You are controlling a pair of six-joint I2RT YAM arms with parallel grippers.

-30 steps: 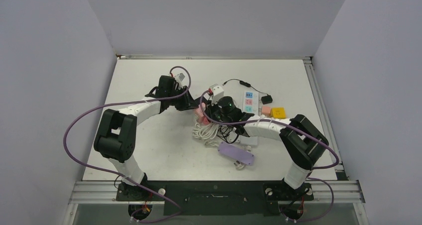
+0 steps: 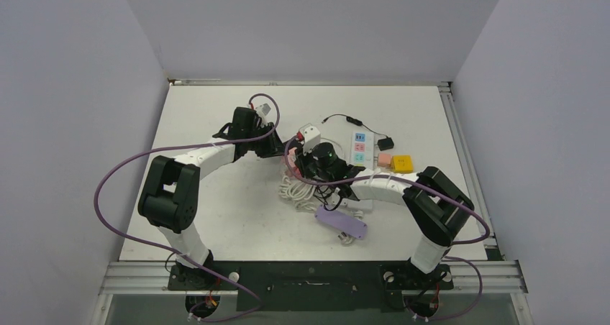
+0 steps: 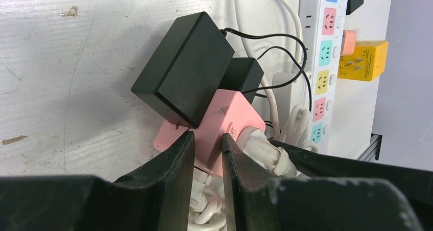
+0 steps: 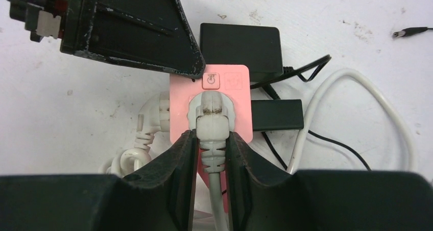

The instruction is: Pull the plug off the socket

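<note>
A pink socket adapter (image 3: 214, 118) (image 4: 184, 103) sits in the middle of the table with black power bricks (image 3: 184, 62) beside it. My left gripper is shut on the adapter's body. My right gripper is shut on the white plug (image 4: 212, 126) at the adapter's face, seen from above in the right wrist view; the plug's cord runs down between the fingers. A second white plug (image 4: 150, 116) is on the adapter's side.
A power strip (image 3: 316, 47) with a yellow adapter (image 3: 362, 62) lies to the right. A purple strip (image 2: 340, 222) and coiled white cables (image 2: 295, 192) lie toward the front. The table's back and left are clear.
In the top view my right gripper shifted left and slightly forward over the adapter. The left arm moved very slightly rightward from a second ago.
</note>
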